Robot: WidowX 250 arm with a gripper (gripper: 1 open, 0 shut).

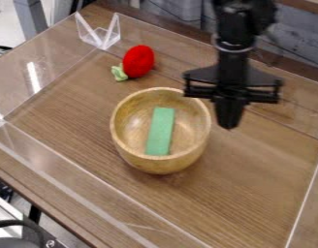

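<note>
My gripper (232, 103) is raised at the upper right of the camera view, just beyond the right rim of a yellow oval bowl (193, 145). It is shut, with nothing visible between its fingers. A green block (161, 131) lies in the middle of the bowl. A red object (139, 58) with a small green part beside it lies on the table above the bowl.
A clear plastic item (98, 28) stands at the top left, with a dark cable curving at the bottom left. The wooden table (259, 179) is bare to the right of the bowl and below it.
</note>
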